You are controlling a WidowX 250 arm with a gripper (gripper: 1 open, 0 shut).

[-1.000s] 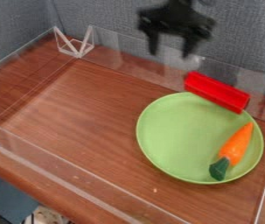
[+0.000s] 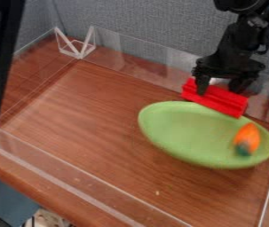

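The black gripper is open at the upper right, down over a red block with its fingers around or just above the block's top; contact is unclear. Below the block is a green plate, with an orange carrot toward its right side.
A clear low barrier runs around the wooden table, with a white wire bracket at the back left corner. A dark shape covers the left edge of the view. The left and middle of the table are clear.
The gripper has come down from above onto the red block. The plate and carrot look shifted or tilted toward the back, and a dark shape has entered at the left.
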